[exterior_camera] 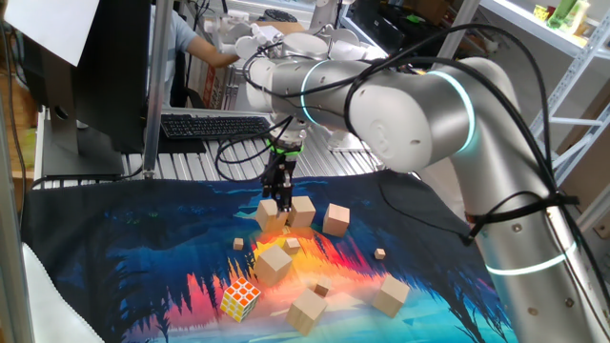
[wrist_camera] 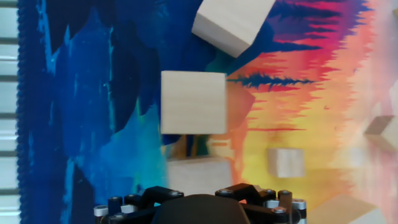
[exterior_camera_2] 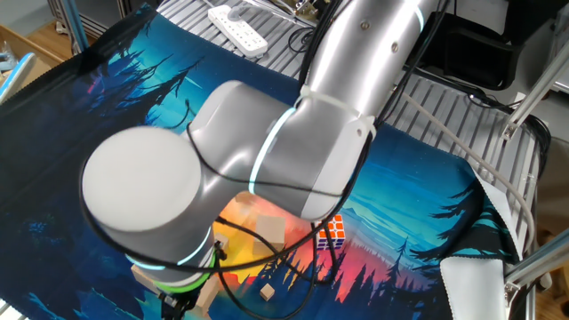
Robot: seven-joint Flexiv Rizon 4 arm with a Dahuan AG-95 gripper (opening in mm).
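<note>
My gripper [exterior_camera: 279,202] hangs over the far side of the cloth, just behind and above a wooden block [exterior_camera: 267,215]. A second large block [exterior_camera: 301,211] stands close to its right. In the wrist view the black fingers of the gripper are apart at the bottom edge. Beyond them lies the partly covered near block [wrist_camera: 199,174], with the other block [wrist_camera: 193,102] farther up. No object shows held between the fingers, so it looks open. In exterior view 2 the gripper is dark and mostly cut off at the bottom edge.
A third large block [exterior_camera: 335,220] stands to the right. Several large and small blocks and a puzzle cube [exterior_camera: 240,298] spread across the near cloth. A keyboard [exterior_camera: 215,127] lies behind on the slatted table. The cloth's left and right sides are clear.
</note>
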